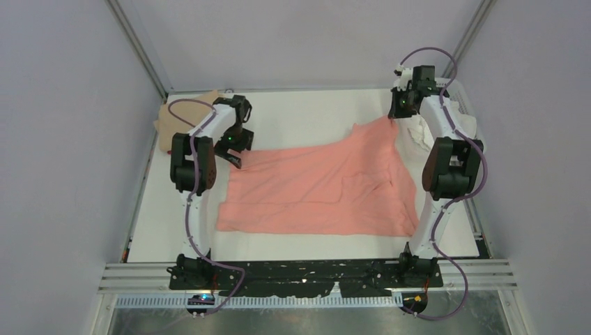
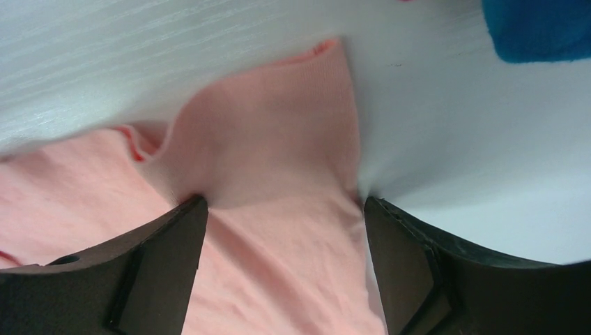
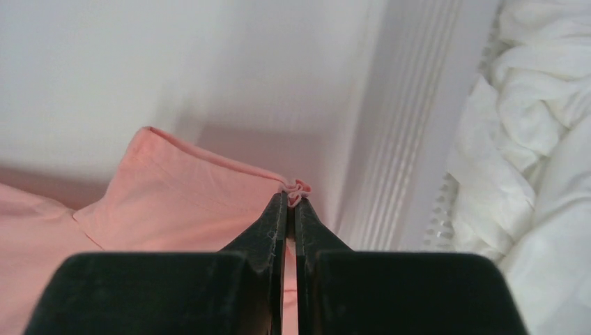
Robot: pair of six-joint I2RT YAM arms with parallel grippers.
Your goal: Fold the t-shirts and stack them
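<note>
A salmon-pink t-shirt lies spread over the white table, its front edge roughly parallel to the table front. At its back right corner my right gripper is shut on a pinch of the shirt, a small crumpled tuft showing above the fingertips. Over the back left corner, my left gripper is part open, the fingers apart on either side of the pink cloth. The left wrist view is blurred, and I cannot tell whether these fingers touch the fabric.
A white basket with white cloth stands at the back right, close to the right gripper. Folded brown cloth lies at the back left. Something blue is near the left gripper. Bare table runs behind the shirt.
</note>
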